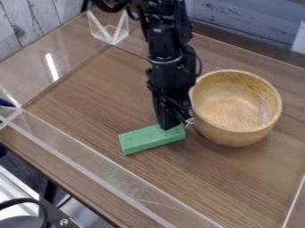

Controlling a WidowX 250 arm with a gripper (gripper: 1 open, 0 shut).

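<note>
A green rectangular block [144, 140] lies flat on the wooden table, angled, left of a large light-wood bowl [236, 104]. The black arm comes down from the top centre, and its gripper [174, 121] is at the block's right end, close beside the bowl. The fingertips are small and dark against the block, and whether anything is between them is unclear; the gripper looks shut.
A clear V-shaped piece [107, 28] stands at the back left. The table [84, 102] is mostly bare to the left and in front. A pale wall runs along the back, and black cables lie at the front-left edge.
</note>
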